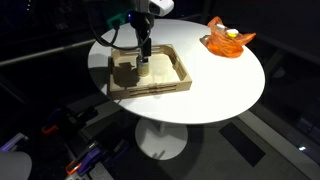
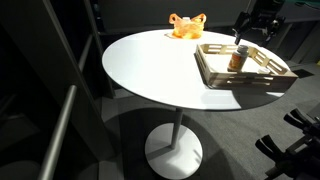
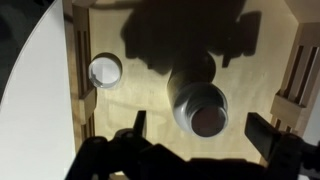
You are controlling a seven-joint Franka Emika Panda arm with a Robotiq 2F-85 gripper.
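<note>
A small bottle (image 1: 143, 69) with an open top stands inside a shallow wooden tray (image 1: 150, 92). In the wrist view the bottle (image 3: 200, 104) is seen from above, its round end lying between my two fingers and apart from both. My gripper (image 1: 143, 50) hangs open just over it, with nothing held. The second exterior view has the bottle (image 2: 238, 59) upright with an orange-brown label. A round white lid-like piece (image 3: 105, 70) lies in the tray toward its left side in the wrist view.
The tray's slatted walls (image 3: 298, 75) rise on both sides of the gripper. An orange bag (image 1: 228, 42) with things in it sits at the back right of the round white table (image 1: 215, 85). Much of the table's right side is clear.
</note>
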